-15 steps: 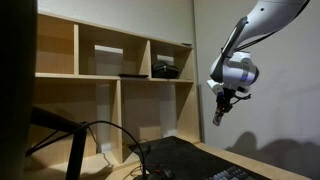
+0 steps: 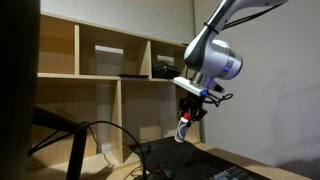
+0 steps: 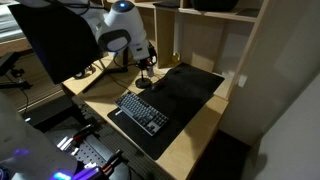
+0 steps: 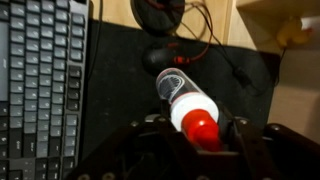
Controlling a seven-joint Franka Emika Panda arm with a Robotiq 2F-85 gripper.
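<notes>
A small bottle with a red cap and a pale, silvery body (image 4: 185,97) is in my gripper, which is shut on it near the cap end. Seen from exterior view 1, the gripper (image 2: 190,112) points downward and the bottle (image 2: 183,129) hangs below it, over the dark mat (image 2: 178,155). In exterior view 2 the arm (image 3: 123,28) reaches in at the upper left, and I cannot make out the bottle clearly there.
A dark keyboard (image 3: 142,113) lies on the mat. In the wrist view a black mouse (image 4: 157,60) and a round black base (image 4: 157,13) with cables sit past the bottle. Wooden shelves (image 2: 98,95) stand behind. The mat's right part is bare.
In exterior view 1 the gripper has travelled left from beside the grey wall and come down somewhat, carrying the bottle along. The desk items look unmoved.
</notes>
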